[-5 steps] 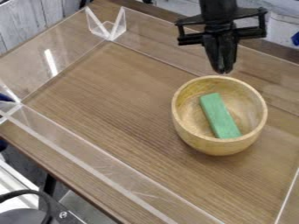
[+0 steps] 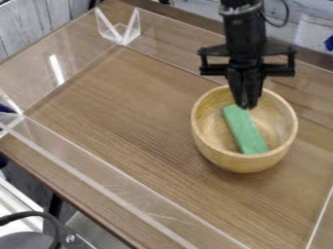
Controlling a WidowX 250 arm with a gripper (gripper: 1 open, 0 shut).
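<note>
A wooden bowl (image 2: pixel 208 138) sits on the wooden table, right of centre, with a green bar (image 2: pixel 244 134) lying inside it. My black gripper (image 2: pixel 247 97) points down over the back rim of the bowl, its tip just above the green bar's upper end. It looks shut, with nothing visible between its fingers.
The wooden table (image 2: pixel 104 117) is largely bare to the left and front. A clear plastic piece (image 2: pixel 120 29) stands at the back left. A black cable shows at the lower left.
My gripper has moved down and toward the viewer, from above and behind the bowl to over the bowl's back part. The bowl and green bar look unmoved.
</note>
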